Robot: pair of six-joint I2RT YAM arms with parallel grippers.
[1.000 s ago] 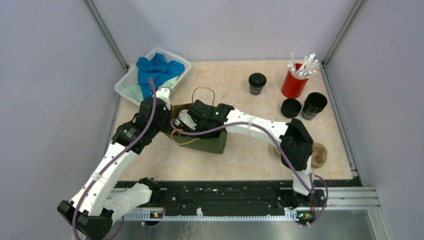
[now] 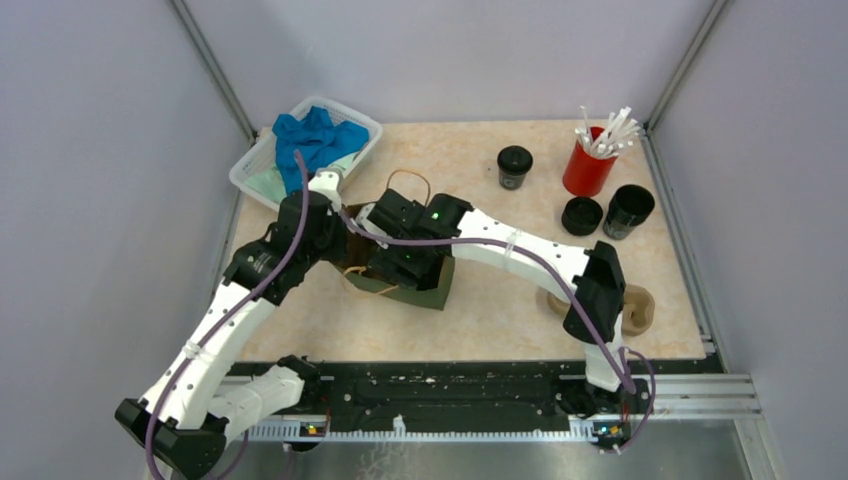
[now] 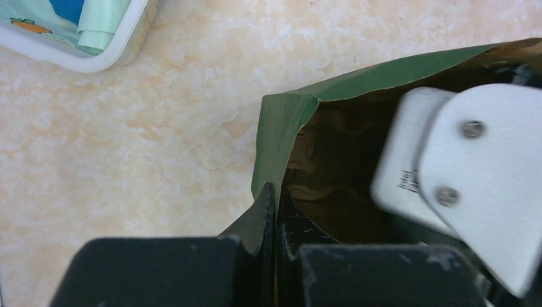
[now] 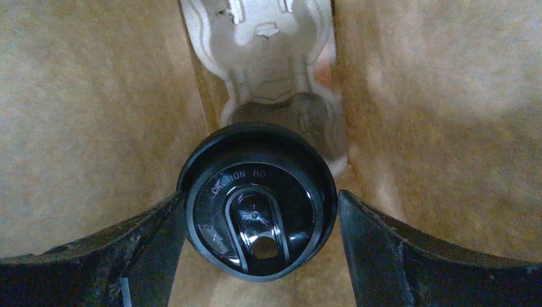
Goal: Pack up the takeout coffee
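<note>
A green paper bag [image 2: 420,297] with brown rope handles stands mid-table. At its left end my left gripper is shut, with the thin green rim of the bag between its fingertips. My right gripper reaches down inside the bag, fingers open on either side of a black-lidded cup [image 4: 255,217]; whether they touch it is hard to tell. Beyond the cup in the right wrist view, a grey moulded carrier [image 4: 268,57] lies on the bag's bottom. The top view hides the bag's inside behind the right arm.
A white basket [image 2: 245,170] with cloths is at the back left. At the right stand a lidded cup [image 2: 513,170], a red straw holder [image 2: 585,175], a black cup [image 2: 628,210], a black lid [image 2: 582,215] and a brown carrier [image 2: 637,310]. The front left is mostly clear.
The right gripper and wrist have shifted upward in the top view since a second ago, with slight movement of the bag. The left arm is nearly still.
</note>
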